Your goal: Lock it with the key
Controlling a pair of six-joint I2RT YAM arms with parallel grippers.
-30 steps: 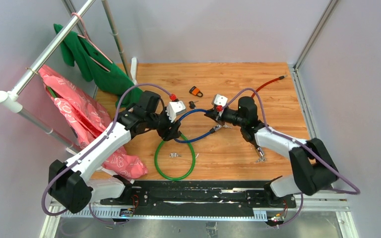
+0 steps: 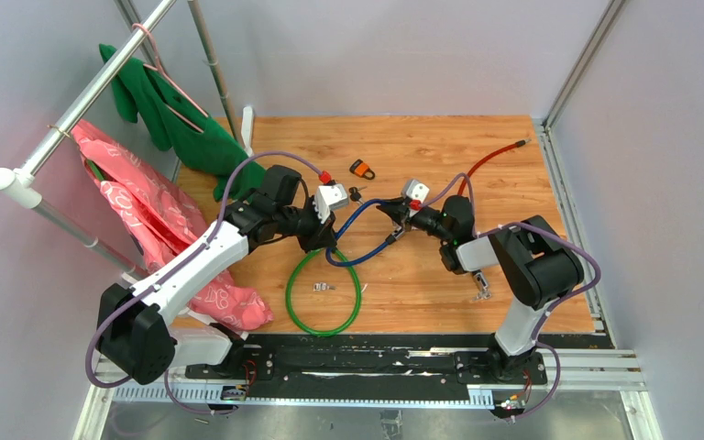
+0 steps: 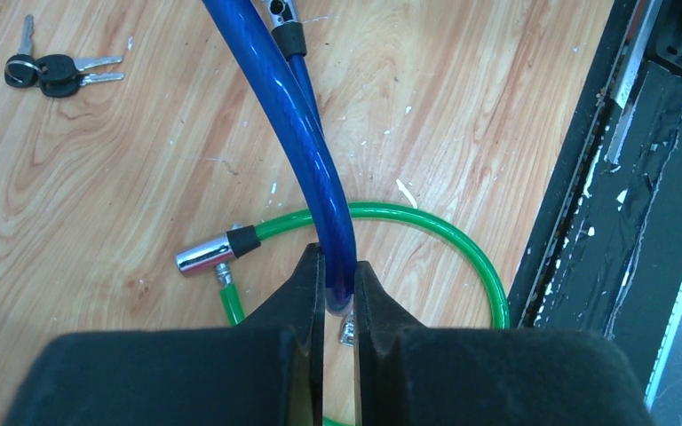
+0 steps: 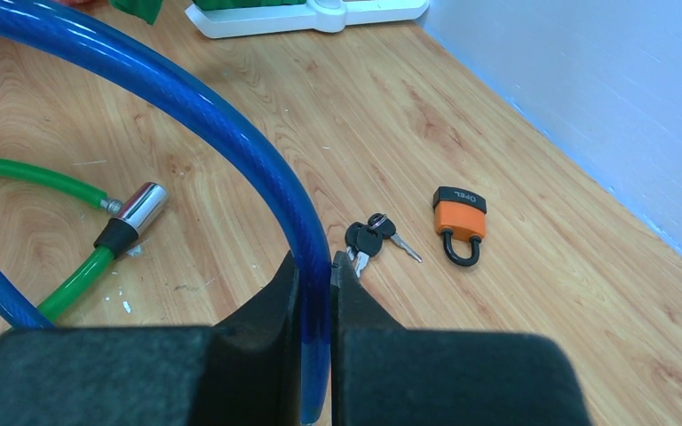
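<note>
A blue cable lock point(image 2: 357, 259) spans my two grippers. In the left wrist view my left gripper is shut on the blue cable point(image 3: 293, 133); in the right wrist view my right gripper is shut on it too. Its metal head point(image 3: 284, 22) shows near the top of the left wrist view. Keys point(image 3: 58, 75) lie on the table behind, near an orange padlock point(image 4: 460, 222). A green cable lock point(image 2: 323, 331) lies below my left gripper, with a small silver piece point(image 2: 323, 287) inside its loop.
A red cable point(image 2: 490, 157) lies at the back right, and another silver piece point(image 2: 482, 291) beside my right arm. A rack with green point(image 2: 174, 128) and pink point(image 2: 147, 220) cloths stands at the left. The wooden table point(image 2: 422, 137) is clear at the back between the orange padlock and the red cable.
My right arm's elbow has swung up and toward the back. My left gripper has shifted slightly to the right, and the blue cable has moved a little with both grippers.
</note>
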